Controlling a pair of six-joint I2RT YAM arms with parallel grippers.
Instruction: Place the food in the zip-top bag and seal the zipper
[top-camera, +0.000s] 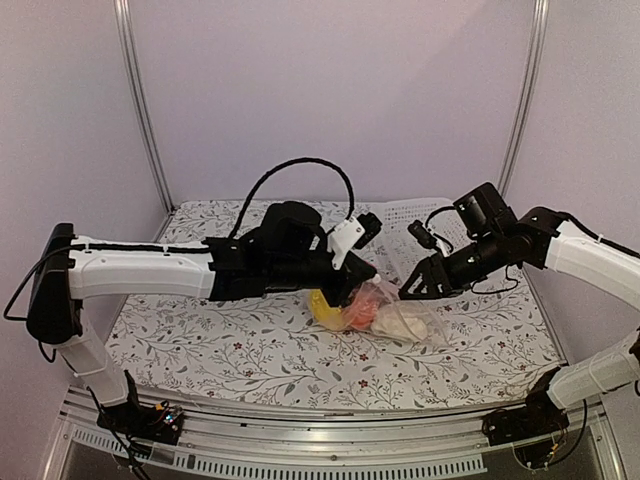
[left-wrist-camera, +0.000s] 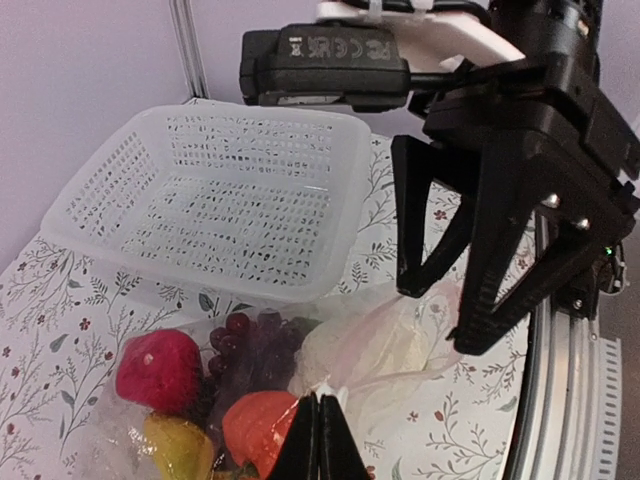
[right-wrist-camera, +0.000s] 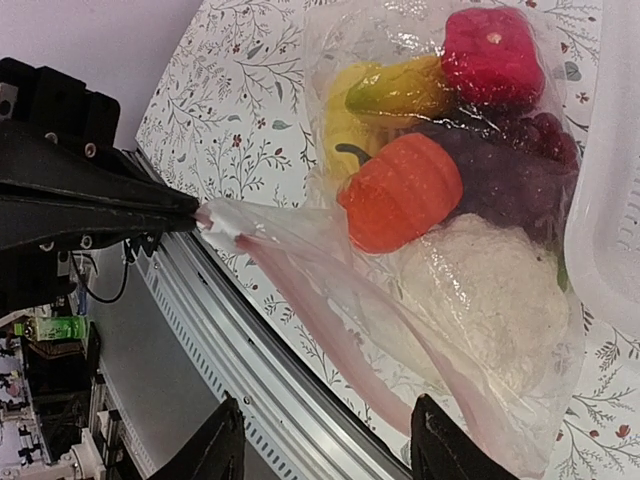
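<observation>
The clear zip top bag (right-wrist-camera: 330, 255) lies on the table with food inside: a red pepper (right-wrist-camera: 492, 58), a yellow pear-shaped piece (right-wrist-camera: 403, 88), dark grapes (right-wrist-camera: 505, 165), an orange pumpkin (right-wrist-camera: 400, 192) and a pale cauliflower-like piece (right-wrist-camera: 485, 295). Its pinkish mouth gapes. In the right wrist view, my left gripper is shut on one corner of that mouth, stretching it outward. My right gripper stands open at the mouth's other end, its fingers (right-wrist-camera: 440, 445) close to the rim. Whether they touch the film, I cannot tell.
A white perforated basket (left-wrist-camera: 225, 200) stands empty just behind the bag. The metal rail (top-camera: 330, 440) runs along the front edge of the table. On the left, the patterned tabletop (top-camera: 190, 350) is clear.
</observation>
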